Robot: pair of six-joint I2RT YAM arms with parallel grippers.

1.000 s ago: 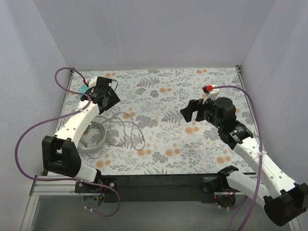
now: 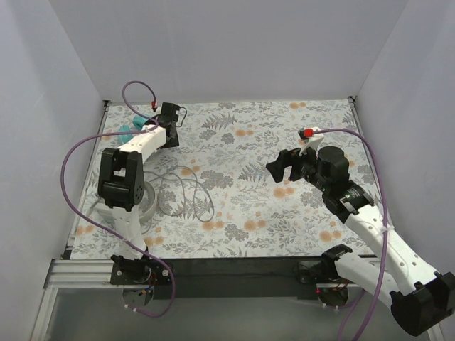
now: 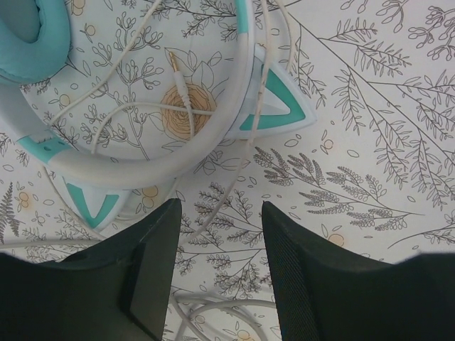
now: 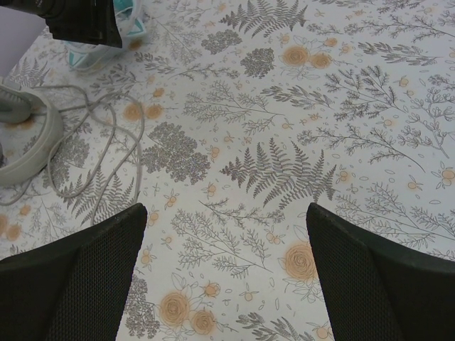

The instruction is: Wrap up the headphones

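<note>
The white and teal headphones (image 3: 181,160) lie at the back left of the patterned surface, partly hidden by the left arm in the top view. A teal ear cushion (image 3: 46,50) and the thin white cable (image 3: 242,160) show in the left wrist view. My left gripper hangs over the cable beside the headband, fingers apart, nothing gripped. Loose cable loops (image 2: 199,202) spread to the right of the arm. My right gripper (image 2: 283,162) stands open over the right half, holding nothing.
A grey ring-shaped object (image 4: 50,142) lies at the front left, under the left arm. The middle and right of the surface (image 2: 242,213) are clear. Walls (image 2: 227,50) border the back and both sides.
My left gripper has moved toward the back over the headphones since a second ago, its arm swinging away from the front left. The right arm has stayed in place.
</note>
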